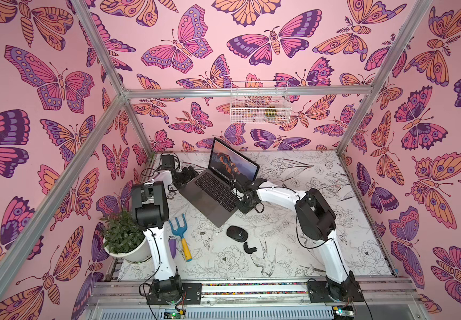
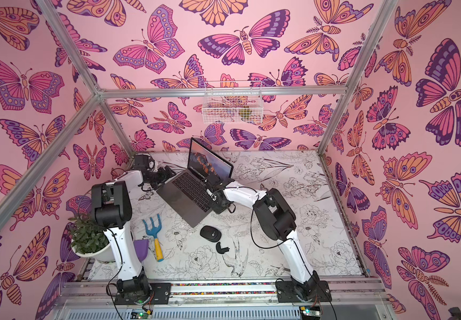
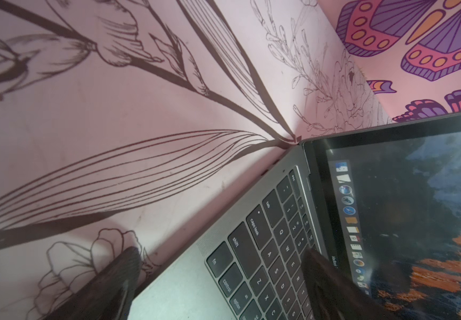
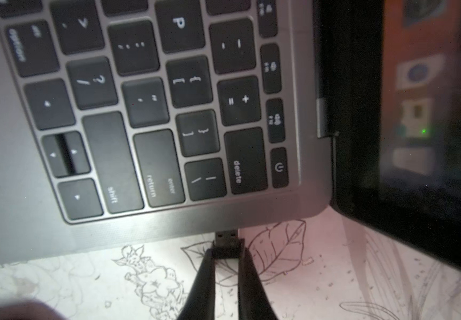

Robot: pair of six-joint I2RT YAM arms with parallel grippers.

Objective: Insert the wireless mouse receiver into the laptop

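Note:
An open silver laptop [image 1: 205,204] stands at an angle on the table, its screen [image 1: 232,162] lit. Between the fingertips of my right gripper is the small receiver [image 4: 226,235], black with a metal plug, and the fingers are shut on its body. The plug points at the laptop's side edge, level with the delete and return keys. Its tip meets that edge in the right wrist view; whether it sits in a port cannot be made out. By the laptop's opposite side, my left gripper is open, with dark blurred fingers [image 3: 108,285] apart and nothing held.
In front of the laptop lie a black mouse [image 1: 237,233] and a small black curved piece [image 1: 249,248]. A blue garden fork [image 1: 178,228] and a potted plant [image 1: 125,237] are at the left. Bare table extends on the right.

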